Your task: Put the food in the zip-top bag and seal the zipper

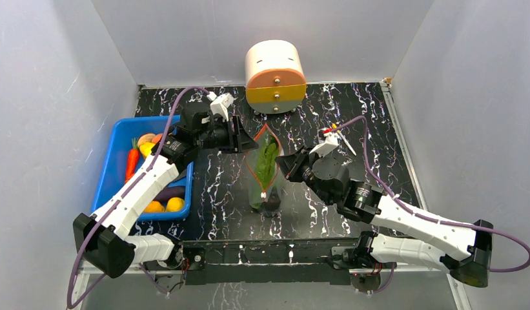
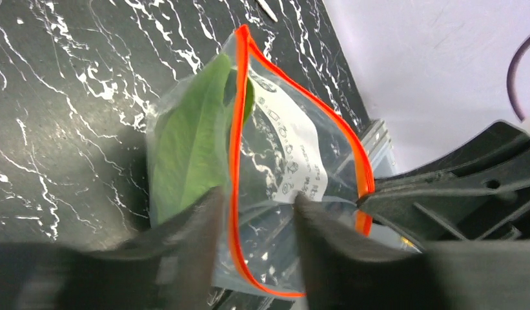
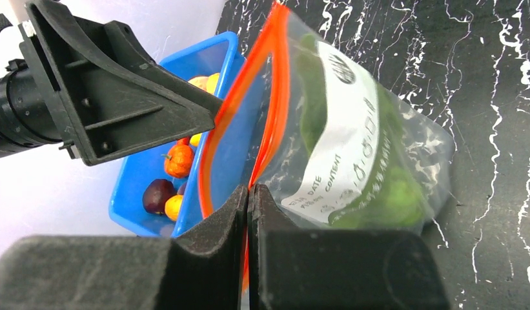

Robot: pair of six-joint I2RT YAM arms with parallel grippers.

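The clear zip top bag [image 1: 265,177] stands on the table with its orange-edged mouth spread wide. Inside it is a green leafy food, partly covered by a white label in the right wrist view. My right gripper is shut on the bag's orange rim on one side. On the opposite side, my left gripper [image 1: 250,137] has its fingers parted at the rim. In the left wrist view those fingers [image 2: 201,245] are blurred, with the orange edge showing in the gap and nothing clamped.
At the left, a blue bin [image 1: 107,161] holds several play foods, including a carrot [image 1: 132,161] and an eggplant [image 1: 170,194]. A small drawer cabinet [image 1: 275,74] stands at the back. Right of the bag lies a marker-like stick [image 1: 345,139]. The table's front middle is clear.
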